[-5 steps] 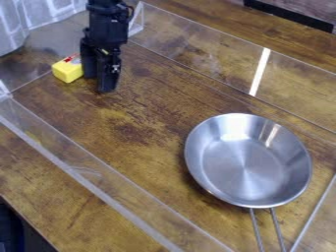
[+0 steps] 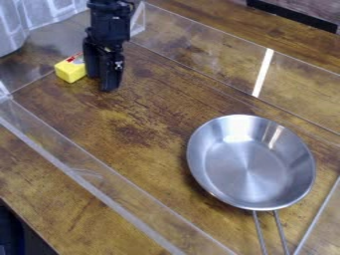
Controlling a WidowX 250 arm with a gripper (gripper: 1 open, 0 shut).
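Observation:
My black gripper (image 2: 103, 72) hangs low over the wooden surface at the upper left, its fingers pointing down. It is open by the look of it, though the dark fingers overlap in this view. A yellow block (image 2: 71, 69) lies just left of the fingers, partly behind them; whether they touch it is unclear. A steel pan (image 2: 250, 159) with a long handle sits at the lower right.
Clear plastic walls run along the sides of the wooden surface (image 2: 146, 149). The middle of the surface is bare. A pale translucent object (image 2: 20, 20) stands at the top left corner.

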